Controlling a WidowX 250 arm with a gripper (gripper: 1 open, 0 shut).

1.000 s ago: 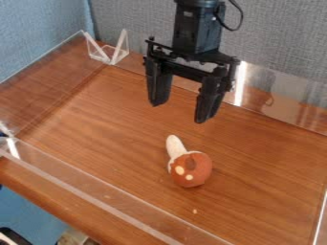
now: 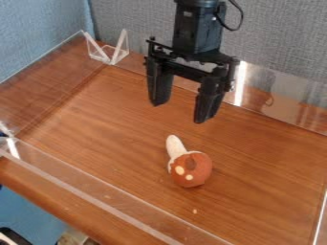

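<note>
My black gripper (image 2: 182, 100) hangs over the wooden surface with its two fingers wide apart and nothing between them. Below it and toward the front lies a toy mushroom (image 2: 190, 168), on its side, with an orange-red spotted cap facing the front and a pale stem pointing back toward the gripper.
A clear plastic stand (image 2: 109, 53) sits at the back left corner. Clear plastic edging runs along the front and back of the wooden surface (image 2: 102, 124). Grey and blue padded walls stand behind. The surface around the mushroom is free.
</note>
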